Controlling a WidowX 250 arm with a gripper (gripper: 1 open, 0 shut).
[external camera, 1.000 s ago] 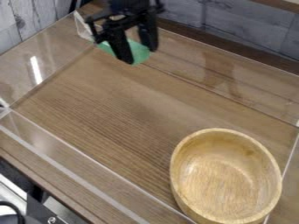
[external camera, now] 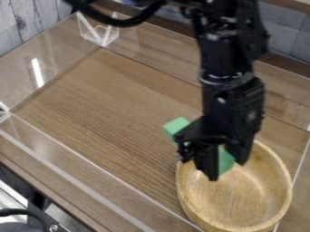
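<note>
My black gripper [external camera: 212, 145] hangs over the upper rim of a round wooden bowl [external camera: 230, 204] at the lower right. It is shut on a green object [external camera: 223, 158], whose shape is partly hidden by the fingers; part of the green shows left of the gripper, part between the fingers, over the bowl's inside.
The brown table [external camera: 97, 118] is clear on the left and middle. A small clear plastic piece [external camera: 100, 27] stands at the back left. Walls border the back, and the table's edge runs along the lower left.
My gripper has come from the back left toward the front right with the green object in it, down over the wooden bowl.
</note>
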